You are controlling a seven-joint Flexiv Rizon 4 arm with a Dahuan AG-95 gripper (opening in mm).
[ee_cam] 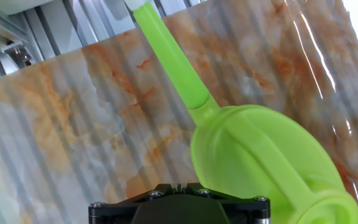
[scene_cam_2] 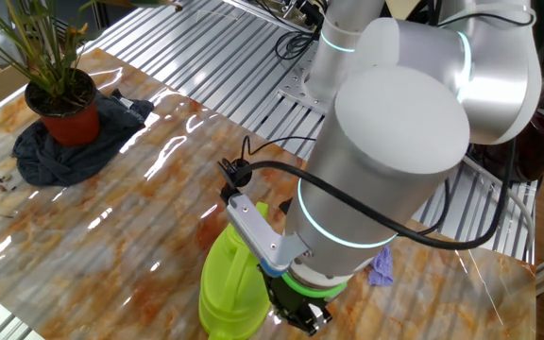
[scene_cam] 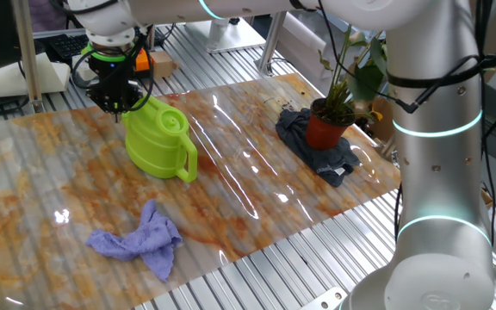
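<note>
A lime-green watering can (scene_cam: pixel 156 142) stands upright on the marbled sheet, its handle toward the near right in exterior view 1. My gripper (scene_cam: pixel 116 105) is at the can's far-left side, by the spout, which it partly hides there. In the wrist view, the can's body (ee_cam: pixel 253 162) fills the lower right and its long spout (ee_cam: pixel 173 59) runs to the upper left. The black gripper shows at the bottom edge, beside the can's body. Its fingers are too foreshortened to show how they stand, and no grasp on the can is visible.
A potted plant in a brown pot (scene_cam: pixel 324 129) stands on a dark cloth (scene_cam: pixel 338 164) at the right. A crumpled purple cloth (scene_cam: pixel 145 241) lies near the front. Between them, the marbled sheet (scene_cam: pixel 248 198) is clear. A metal post (scene_cam: pixel 26 52) rises at the far left.
</note>
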